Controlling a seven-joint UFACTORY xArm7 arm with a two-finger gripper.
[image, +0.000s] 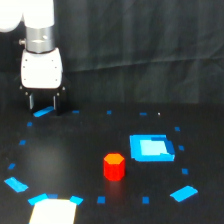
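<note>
In the camera view, a red-orange hexagonal block (114, 167) stands on the dark table, a little right of centre and toward the front. Behind it and to its right lies a bright blue square (137, 156) with a pale patch (153, 147) in its middle; whether this is a tray or a flat marking is unclear. My gripper (43, 104) hangs at the far left, pointing down, well away from both. Its dark fingers (31, 101) are spread apart, and nothing shows between them.
A cream square (53, 212) is cut off by the bottom edge at left. Several blue tape-like marks, including a slanted strip (184, 193) at right, dot the tabletop. A dark curtain (140, 50) hangs behind. The surface between gripper and block looks clear.
</note>
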